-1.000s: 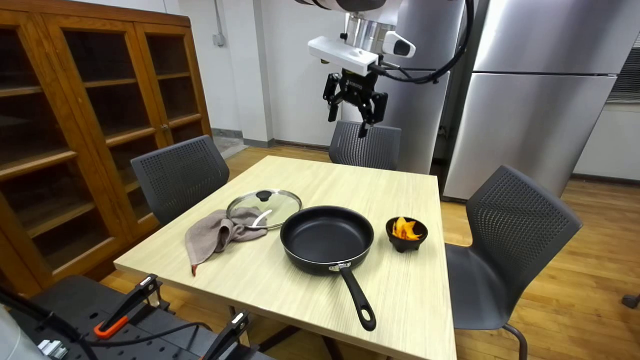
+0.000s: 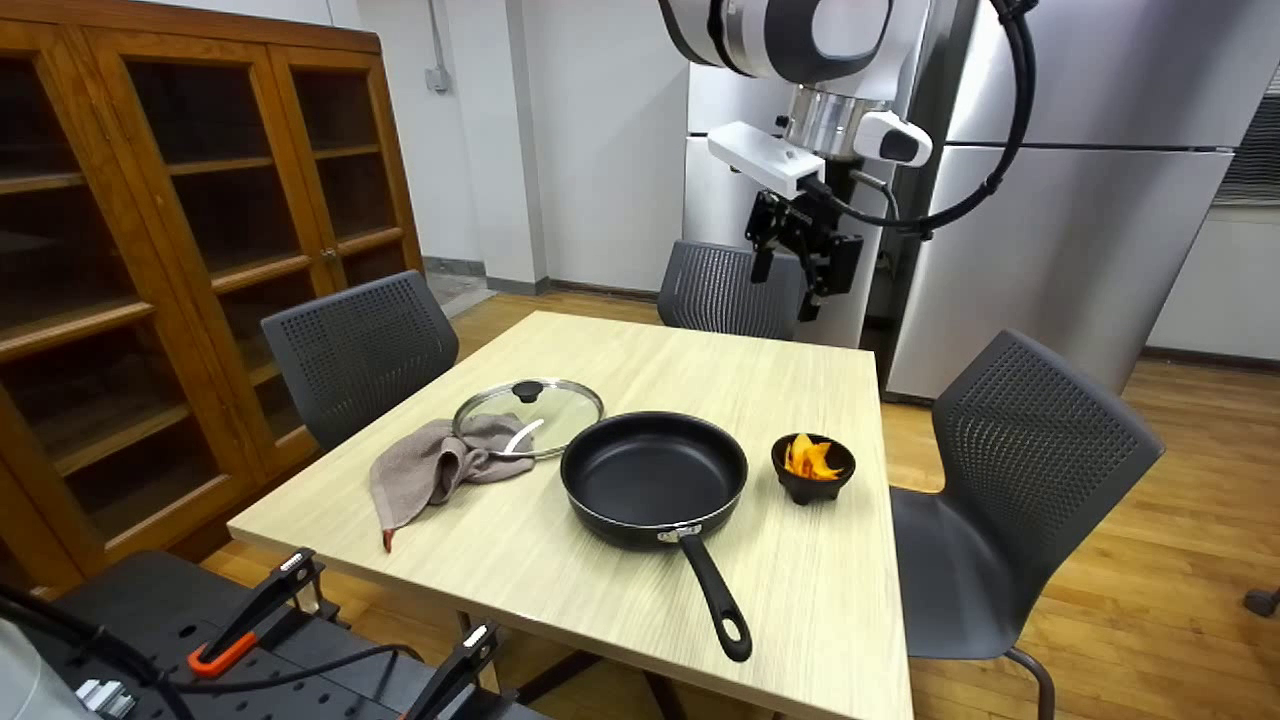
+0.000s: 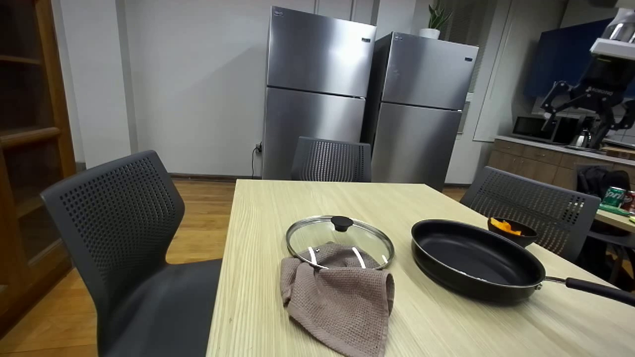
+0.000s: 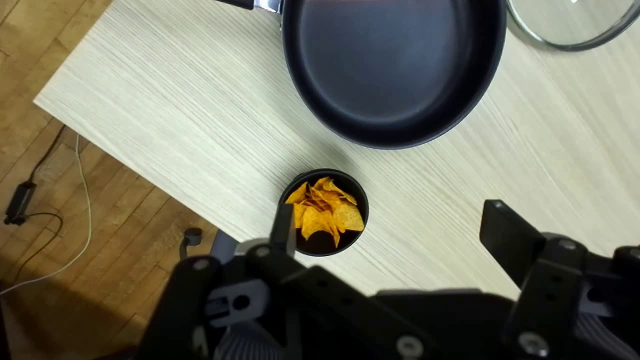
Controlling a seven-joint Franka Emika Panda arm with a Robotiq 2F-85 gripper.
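My gripper is open high over the table, its fingers wide apart and nothing between them. In the wrist view the small black bowl [image 4: 358, 237] of orange chips [image 4: 327, 210] lies below, partly covered by my left-hand finger [image 4: 282, 231]. A black frying pan [image 2: 654, 474], empty, stands left of the bowl in exterior view 1, its handle [image 2: 717, 600] toward the table's near edge. The glass lid [image 3: 340, 222] with a black knob rests partly on a crumpled brown towel [image 3: 342, 297], beside the pan.
The pale wooden table [image 2: 720, 360] is bare at its far side and around the bowl. Dark chairs stand at the left [image 2: 366, 348], back [image 2: 732, 288] and right [image 2: 1020, 480]. Clamps [image 2: 258, 606] sit by the near edge.
My arm has swung to the right and somewhat lower in exterior view 1, the gripper staying open. Pan, bowl, lid and towel have not moved.
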